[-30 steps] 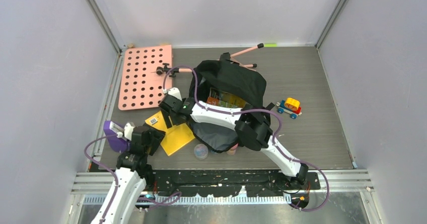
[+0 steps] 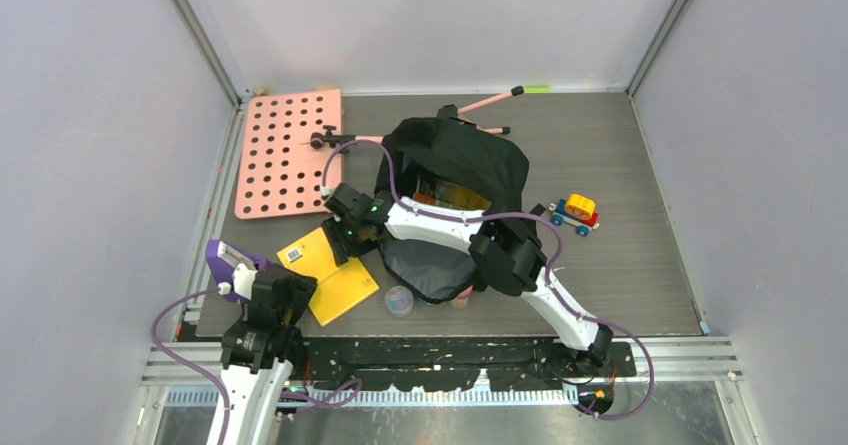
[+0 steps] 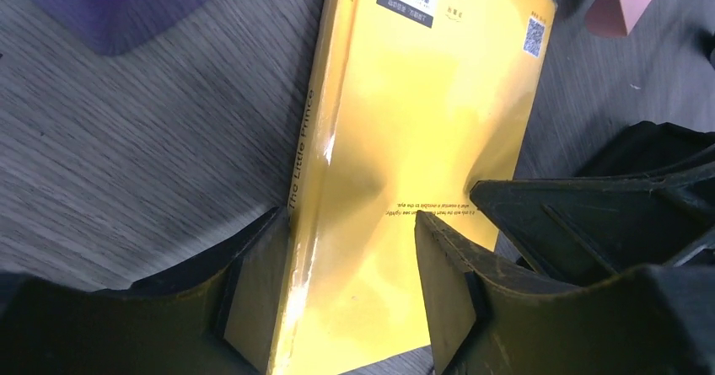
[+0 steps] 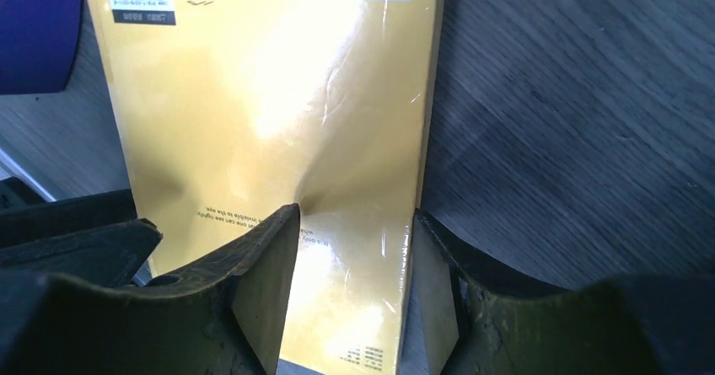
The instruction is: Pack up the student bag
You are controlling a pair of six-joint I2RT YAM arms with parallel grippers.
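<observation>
A yellow book, "The Little Prince", lies flat on the table with both grippers over it. My left gripper is at its spine edge, shut on the book. My right gripper straddles the opposite edge, part open, one finger on the cover and the other at the edge; whether it grips cannot be told. The black bag lies open in the centre with items inside, partly hidden by my right arm.
A purple object lies left of the book. A pink perforated board is behind. A clear cup stands at the front edge; a toy car is at right, where the table is mostly clear.
The book has shifted slightly left and toward the front. My left gripper has moved the same way, and the right gripper has shifted a little toward the front.
</observation>
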